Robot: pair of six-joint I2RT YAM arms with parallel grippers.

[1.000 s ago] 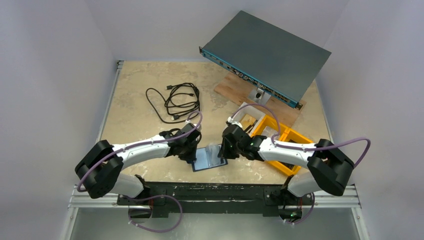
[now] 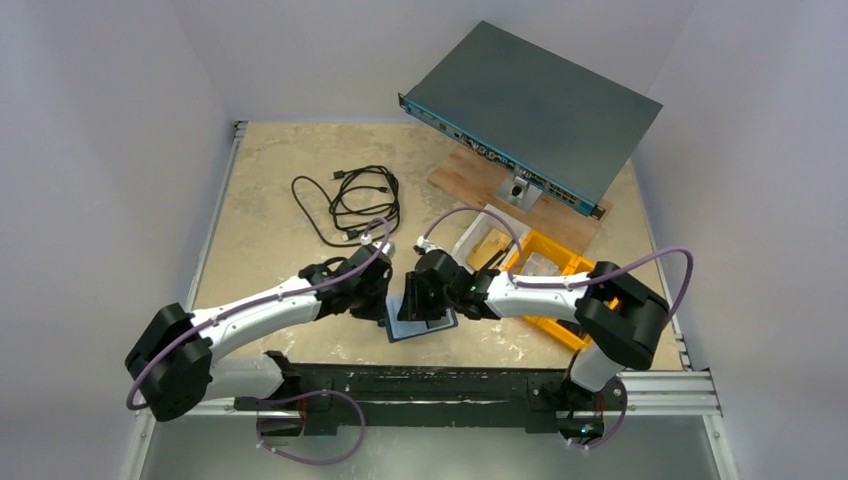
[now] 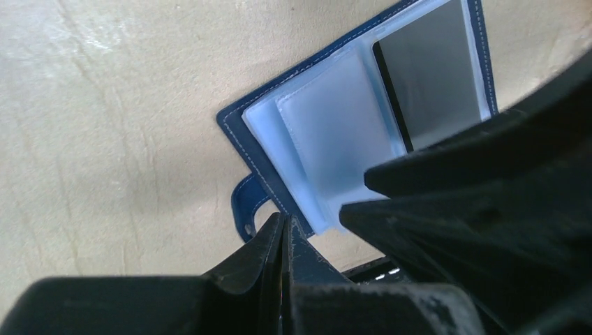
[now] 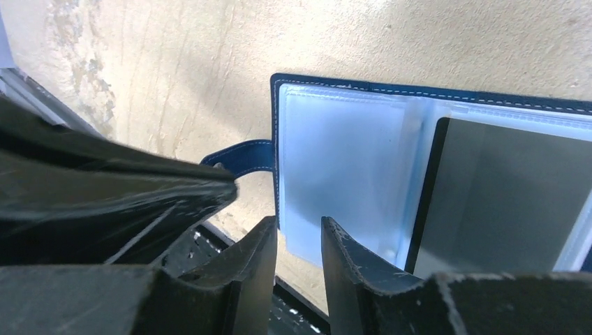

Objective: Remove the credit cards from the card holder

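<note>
The card holder (image 4: 349, 153) lies spread open on the table, dark blue with white stitching and clear sleeves on both sides. A grey card (image 4: 499, 195) with a black stripe lies in the sleeve on its right half. My left gripper is shut at the holder's left edge beside the strap (image 3: 244, 202), with nothing visible between its fingers. Above the left half of the holder hangs my right gripper, its fingers a little apart with nothing between them. In the top view both arms hide much of the holder (image 2: 420, 330).
A coiled black cable (image 2: 370, 200) lies at the back left. Yellow bins (image 2: 545, 255) and a grey bin (image 2: 465, 245) stand to the right, below a tilted rack unit (image 2: 530, 110). The table's left part is bare except for the coiled black cable.
My right gripper has moved left across the holder, from its right edge to above its left half. The raised clear sleeve now lies flat. My left arm has shifted slightly left.
</note>
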